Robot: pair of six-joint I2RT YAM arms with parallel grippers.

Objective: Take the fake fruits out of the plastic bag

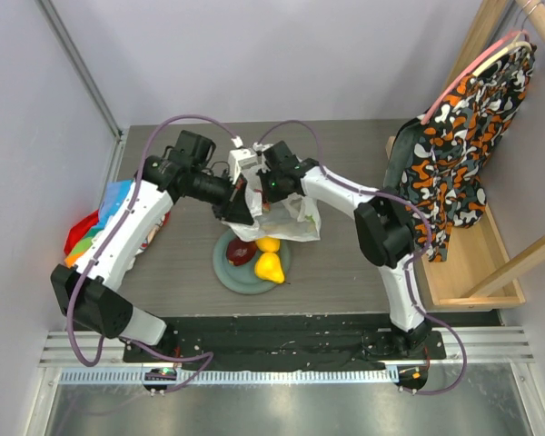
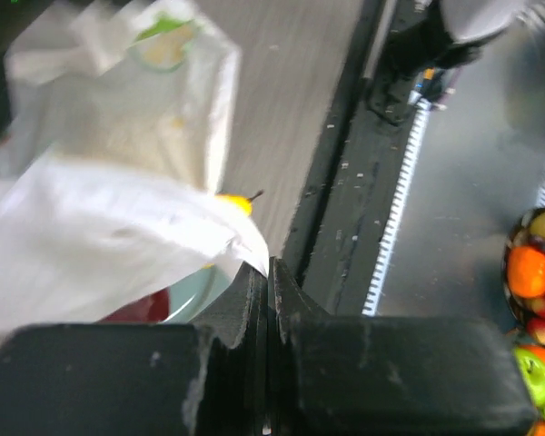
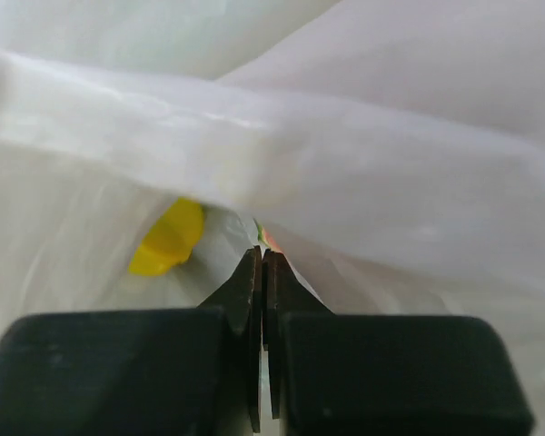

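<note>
The white plastic bag [image 1: 295,224] lies crumpled behind the plate, held up at its left side. My left gripper is shut on the bag's edge, as the left wrist view shows. Inside the bag, my right gripper is shut, with nothing between its fingers. Just past its tips, a small red and green bit of the watermelon slice [image 3: 269,239] shows under a fold; the rest is hidden. A yellow patch [image 3: 168,241] appears left of those tips. A green-grey plate [image 1: 225,273] carries a dark red fruit [image 1: 241,251], an orange-yellow fruit [image 1: 269,244] and a yellow pear [image 1: 270,268].
Left on the table lies a pile of coloured cloth [image 1: 113,200]. A wooden rack [image 1: 481,263] with hanging camouflage clothes stands at the right. Fruit bowls [image 2: 518,238] sit beyond the table's front edge. Table to the right of the bag is bare.
</note>
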